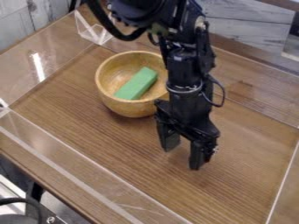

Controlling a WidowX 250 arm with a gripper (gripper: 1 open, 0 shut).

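My black gripper (187, 142) is low over the bare wooden table (93, 166), right of centre, its two fingers apart with nothing visible between them. Behind it, to the left, a wooden bowl (117, 68) holds a green block (139, 81). The arm hides part of the bowl's right side.
A clear container (96, 24) stands at the back left. The table's front and right are clear. A black cable (26, 203) shows at the lower left corner.
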